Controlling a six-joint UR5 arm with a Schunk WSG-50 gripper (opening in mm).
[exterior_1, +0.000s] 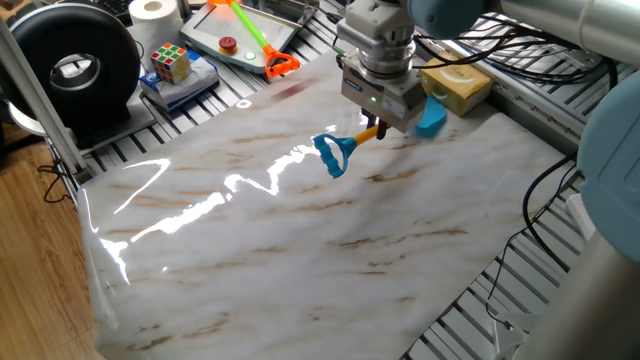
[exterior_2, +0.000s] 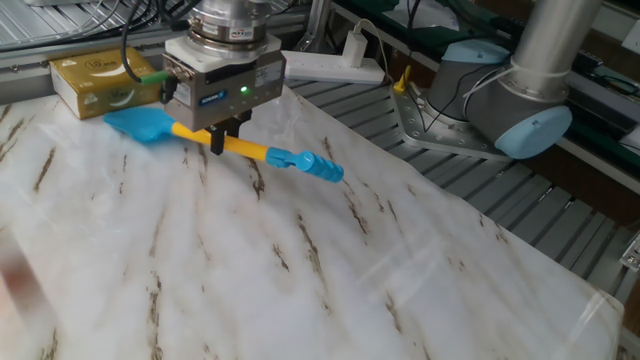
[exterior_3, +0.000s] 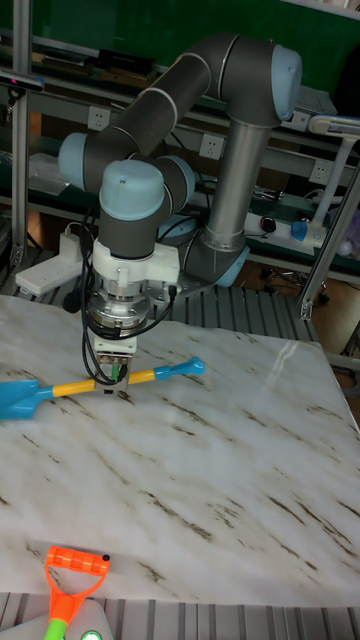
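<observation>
A toy shovel with a yellow shaft (exterior_2: 246, 148), a blue blade (exterior_2: 138, 124) and a blue grip (exterior_1: 347, 144) is at the far side of the marble-patterned table (exterior_1: 270, 260). My gripper (exterior_2: 218, 141) points down and is shut on the yellow shaft. In exterior view 3 the shovel's blade (exterior_3: 17, 399) lies left of the gripper (exterior_3: 111, 388), and the grip end (exterior_3: 187, 368) reaches out to the right. How far the shovel is off the table is hard to judge. The fingertips are partly hidden in exterior view 1.
A yellow box (exterior_1: 455, 84) stands behind the blade. An orange-and-green toy handle (exterior_1: 281, 64), a Rubik's cube (exterior_1: 171, 62) on a blue-and-white packet (exterior_1: 180, 88) and a paper roll (exterior_1: 157, 20) are beyond the table's edge. Most of the tabletop is bare.
</observation>
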